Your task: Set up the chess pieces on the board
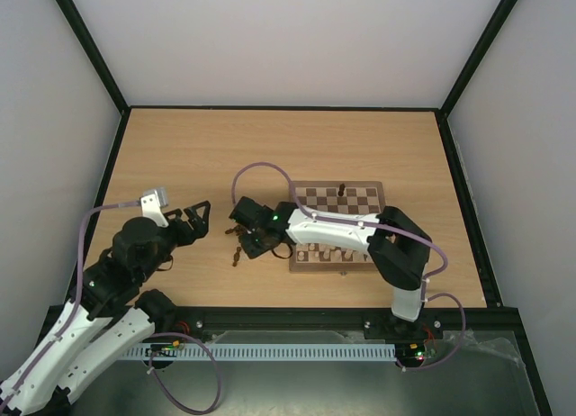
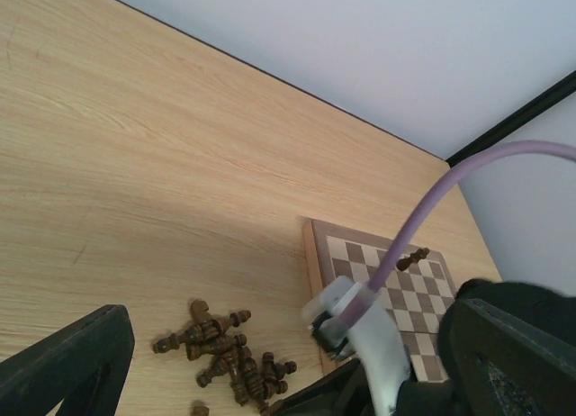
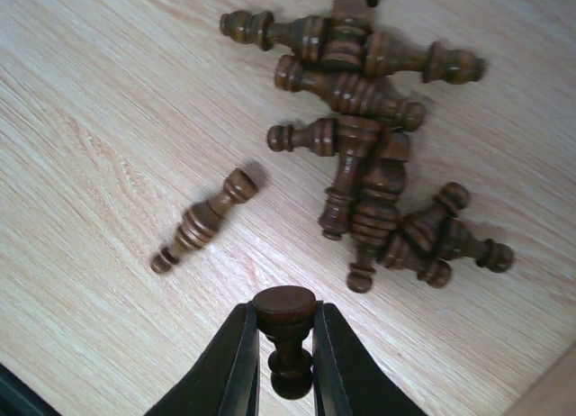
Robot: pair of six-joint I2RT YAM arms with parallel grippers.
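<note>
In the right wrist view, my right gripper is shut on a dark brown chess piece (image 3: pixel 286 301), its round base turned up toward the camera and its knobbed head pointing down. Beyond it, several dark pieces (image 3: pixel 373 195) lie in a heap on the table, with one dark piece (image 3: pixel 205 220) alone to the left. The chessboard (image 1: pixel 337 185) lies right of the heap; one dark piece (image 1: pixel 341 190) stands near its far edge. Light pieces (image 1: pixel 315 254) show on its near side, partly hidden by the right arm. My left gripper (image 1: pixel 199 216) is open and empty, left of the heap.
The right arm (image 1: pixel 337 229) reaches across the board, its hand close to the heap. Bare table (image 1: pixel 216 146) spreads behind the board and to the left. A purple cable (image 2: pixel 423 200) loops above the right arm.
</note>
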